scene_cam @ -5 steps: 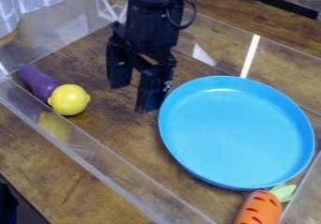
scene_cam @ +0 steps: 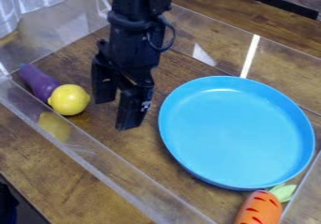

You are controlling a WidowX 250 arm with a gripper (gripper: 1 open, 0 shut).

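Note:
My black gripper (scene_cam: 119, 104) points down over the wooden floor of a clear-walled enclosure, open, with no object seen between its fingers. It is just right of a yellow round object (scene_cam: 69, 99). A purple eggplant (scene_cam: 39, 81) lies left of that yellow piece. A large blue plate (scene_cam: 236, 132) sits to the right of the gripper. An orange carrot (scene_cam: 258, 209) with a green top lies below the plate at the lower right.
Transparent walls (scene_cam: 119, 176) run along the near left side and the back of the enclosure. Bare wood lies between the yellow piece and the plate.
My gripper has moved left and a little down in the view, away from the plate and closer to the yellow object. The objects look unmoved.

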